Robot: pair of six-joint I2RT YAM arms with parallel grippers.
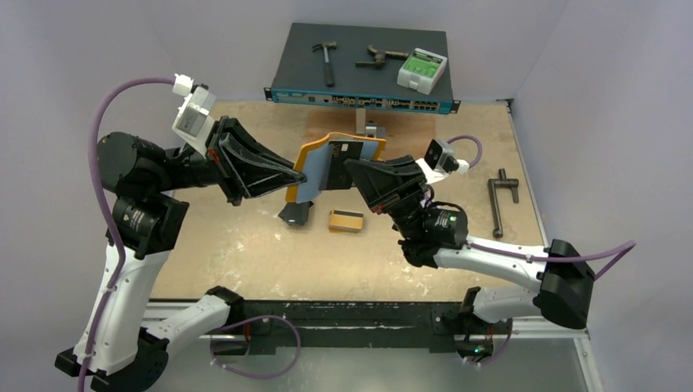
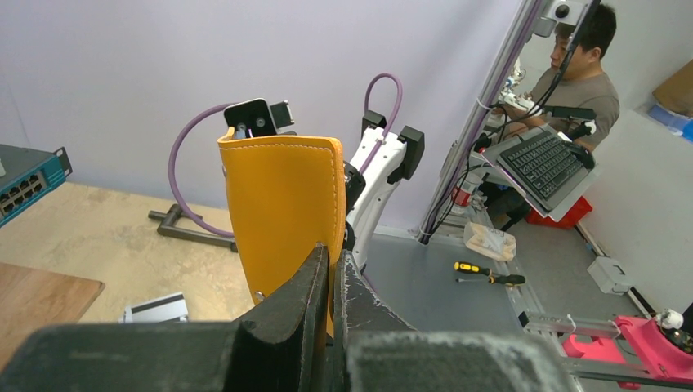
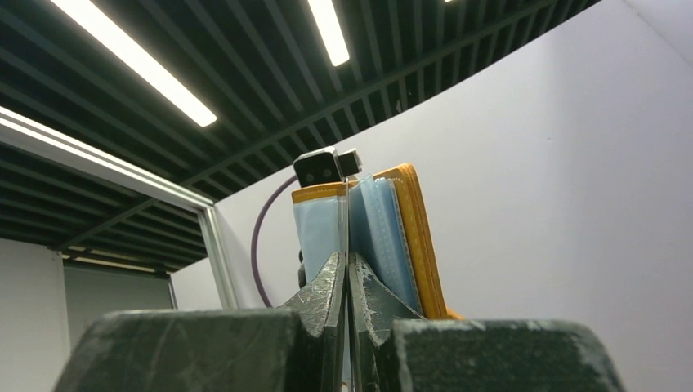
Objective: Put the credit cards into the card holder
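Observation:
The card holder [image 1: 309, 167], orange outside with light blue inside, is held up above the table, folded partly open. My left gripper [image 1: 302, 177] is shut on its left edge; in the left wrist view its orange outer face [image 2: 282, 204] rises beyond the fingertips. A black card [image 1: 338, 170] with "VIP" lettering lies against the blue inside, its right edge in my right gripper [image 1: 351, 165]. From the right wrist, the card [image 3: 344, 216] shows edge-on between the shut fingers, beside the blue pockets [image 3: 384, 233]. How deep its lower end sits in a pocket cannot be told.
On the table below are a gold card with a dark stripe [image 1: 346, 220] and a dark object [image 1: 296, 213]. A metal tool [image 1: 497, 204] lies at right. Hammers and a white-green box [image 1: 422, 69] rest on the rack unit [image 1: 359, 65] behind. The front table area is clear.

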